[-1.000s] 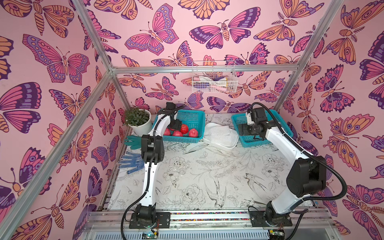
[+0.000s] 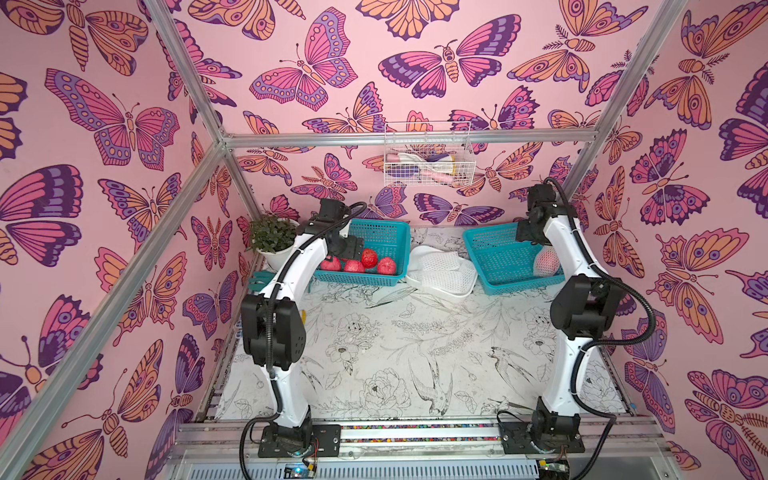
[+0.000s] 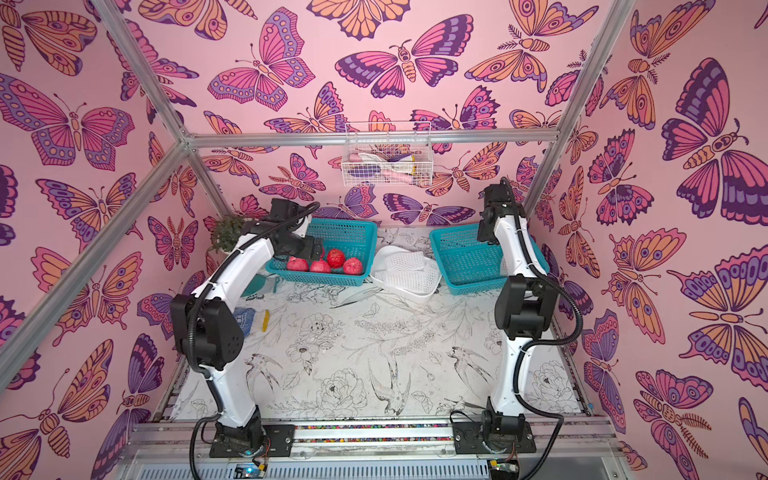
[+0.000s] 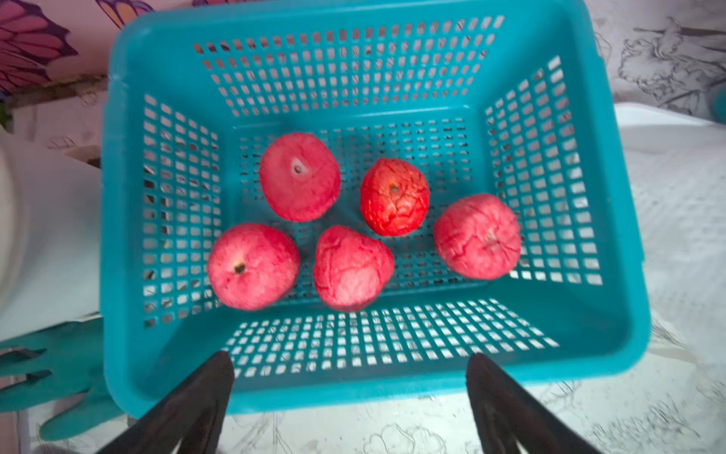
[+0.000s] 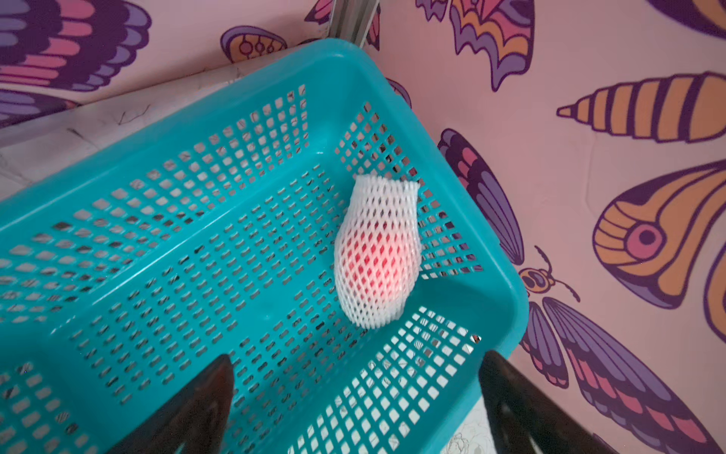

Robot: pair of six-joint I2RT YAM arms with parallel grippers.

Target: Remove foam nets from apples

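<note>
In the right wrist view, one apple wrapped in a white foam net lies in the right teal basket, against its corner. My right gripper is open above that basket, nothing between its fingers, the netted apple ahead of them. Several bare red apples rest in the left teal basket. Over the near side of this basket my left gripper stands open and empty, apart from the apples. Loose white foam nets seem to lie in the white tray between the baskets; their detail is too small to tell.
A potted plant and a teal glove are left of the left basket. In the top right view a blue glove lies on the left of the table. A wire rack hangs at the back. The table's middle is clear.
The right arm has swung right and straightened, its gripper now nearer the netted apple's end of the basket. The left arm has shifted left, its elbow now hiding the blue glove.
</note>
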